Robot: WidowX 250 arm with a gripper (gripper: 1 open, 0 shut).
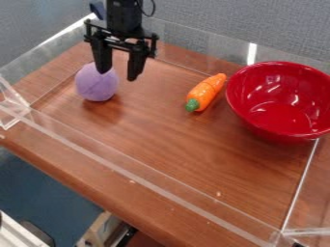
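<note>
A black two-fingered gripper hangs open over the back left of the wooden table, its fingers spread with nothing visible between them. Just left of and below it rests a round purple ball, partly behind the left finger. An orange carrot with a green end lies to the right of the middle. A large red bowl stands at the right.
A clear plastic border runs around the wooden tabletop. The front and middle of the table are bare. A grey wall is behind.
</note>
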